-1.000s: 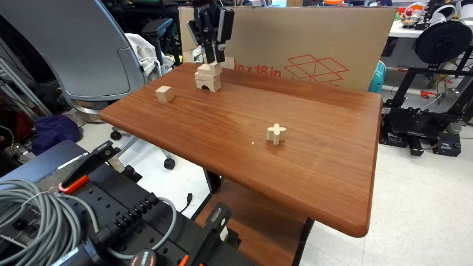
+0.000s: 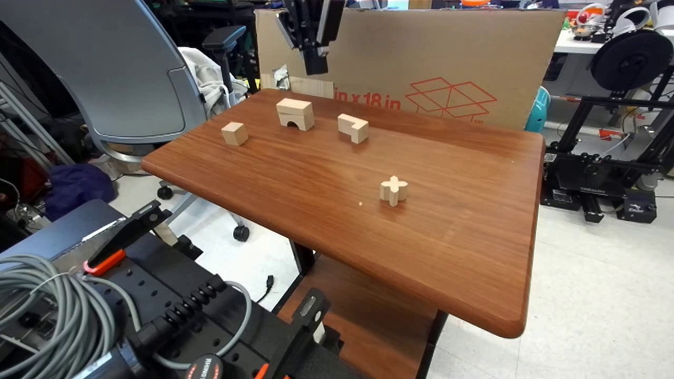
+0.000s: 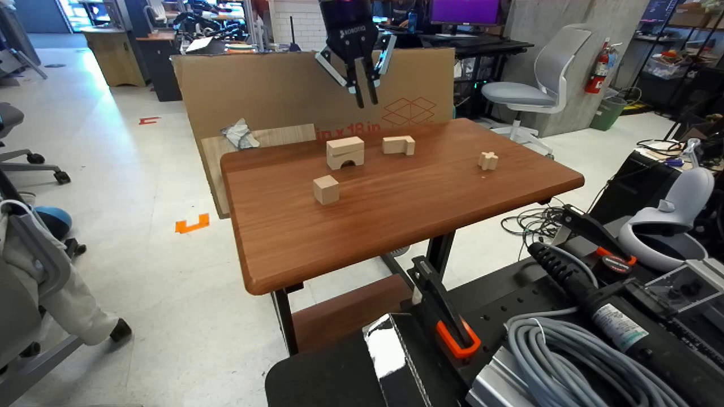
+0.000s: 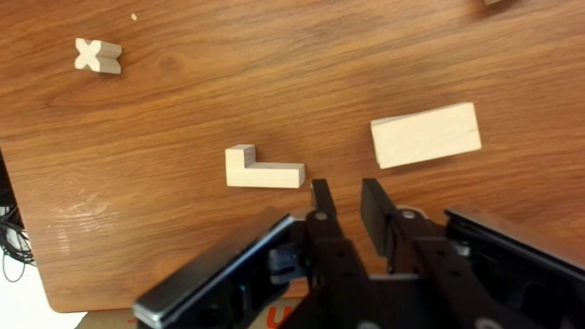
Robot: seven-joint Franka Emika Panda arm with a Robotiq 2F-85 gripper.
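High over the far part of the table hangs my gripper [image 3: 367, 103], its fingers part open and nothing between them. The L-shaped wooden block [image 4: 263, 176] lies flat on the table; in the wrist view it is just left of the fingertips. To the right of the fingertips there is a flat rectangular block [image 4: 426, 135]. Exterior view 2 shows that flat block [image 3: 345, 144] resting on an arch block [image 3: 344, 159]. A wooden cube [image 2: 235, 133] sits apart on the left in exterior view 1. An X-shaped block [image 2: 393, 190] stands toward the right.
Behind the table's far edge stands a large cardboard panel [image 2: 442, 63]. Bare wood tabletop [image 2: 455, 252] spreads around the X-shaped block and along the near side. A tiny pale chip [image 2: 360, 203] lies near the X-shaped block.
A second ago the gripper was lower, at a block atop the arch stack. Now it is higher and slightly right; the L-shaped block lies on the table right of the stack.
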